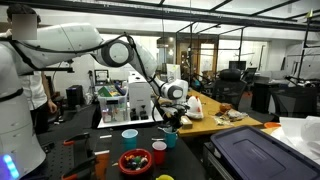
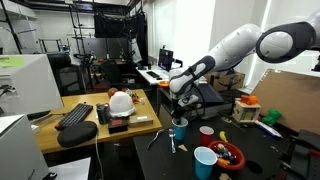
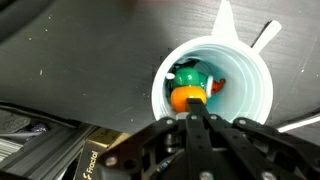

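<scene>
A light blue cup (image 3: 257, 82) stands upright on the dark table, seen from above in the wrist view. Inside it lie a green piece (image 3: 189, 77), an orange piece (image 3: 187, 97) and something red. My gripper reaches over the near side of the cup's mouth, its tips close to the orange piece. It is shut, and nothing clearly shows between its fingers. Exterior view 1 has the gripper (image 1: 172, 126) right above the blue cup (image 1: 171, 140); in exterior view 2 the same cup (image 2: 180, 131) sits under the wrist.
Nearby stand a second blue cup (image 1: 130, 139), a red cup (image 1: 159, 153) and a red bowl (image 1: 135, 164) with small things in it. A large dark tray (image 1: 265, 152) lies to the right. Pale handles (image 3: 267, 37) show beside the cup in the wrist view.
</scene>
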